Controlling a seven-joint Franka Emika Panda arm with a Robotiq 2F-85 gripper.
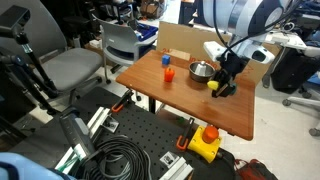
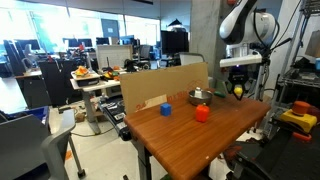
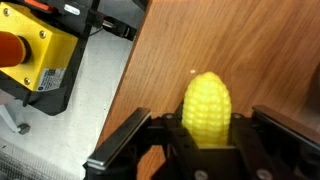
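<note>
A yellow object with a rounded end sits between the dark fingers of my gripper, which is shut on it. In exterior view 1 the yellow object shows at the gripper, over the right part of the wooden table, just in front of a metal pot. The other exterior view has the yellow object to the right of the pot. Its lower part is hidden by the gripper in the wrist view.
A red object and a blue one stand left of the pot. A brown board closes off the table's back. Beyond the front edge is a yellow box with a red button. The table's front middle is clear.
</note>
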